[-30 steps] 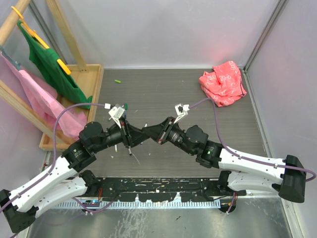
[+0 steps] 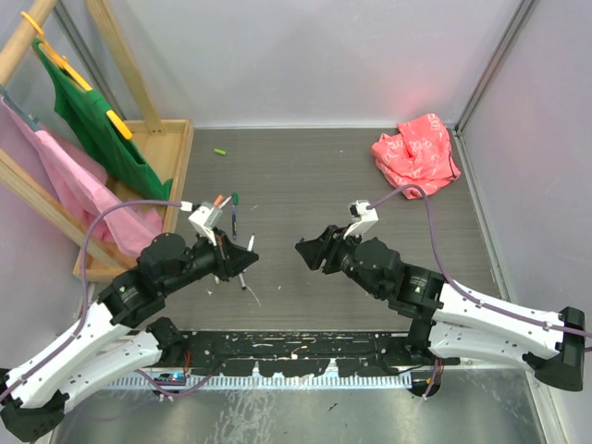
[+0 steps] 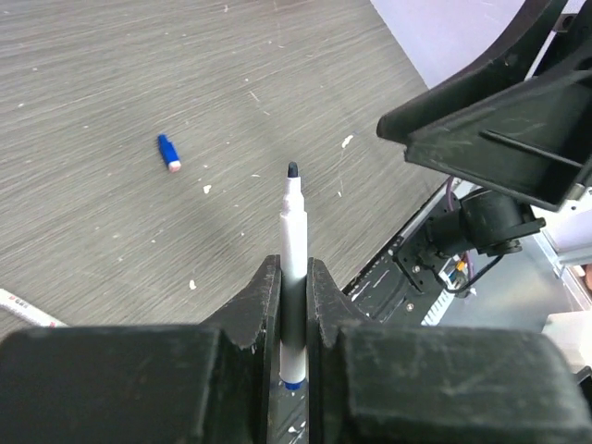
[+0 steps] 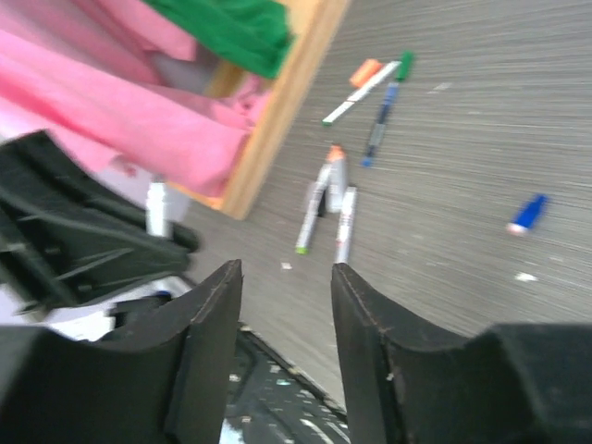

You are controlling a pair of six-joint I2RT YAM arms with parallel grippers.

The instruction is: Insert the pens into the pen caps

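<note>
A white pen with a dark bare tip pointing away stands between the fingers of my left gripper, which is shut on it; blue shows at its lower end. Facing it from the right is my right gripper, fingers apart, with nothing between them. A blue cap lies by itself on the table; it also shows in the left wrist view, left of the held pen. Over by the rack lie an orange cap, a green cap, a blue pen and a white pen.
A wooden rack with hanging green and pink clothes stands at the left. Crumpled red cloth lies at the back right. A small green piece sits at the back; the table's middle is mostly bare.
The two grippers were together tip to tip; now they are apart. My left gripper has drawn back left and the right one has shifted right, its fingers now spread.
</note>
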